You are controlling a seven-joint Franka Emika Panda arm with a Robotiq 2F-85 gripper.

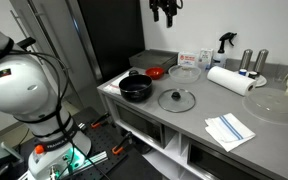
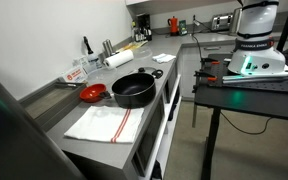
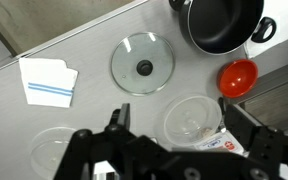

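Observation:
High over the back of the counter hangs my gripper, open and empty. In the wrist view its dark fingers stand wide apart, above the clear bowl and well clear of it. A black pot sits toward the counter's left part. Right of it lies a glass lid with a dark knob. The red bowl is behind the pot. A folded white cloth with blue stripes lies near the front edge.
At the back stand a paper towel roll, a spray bottle and metal canisters. A clear round container sits at the right. A red-striped white towel covers the counter's near end. Bare counter surrounds the lid.

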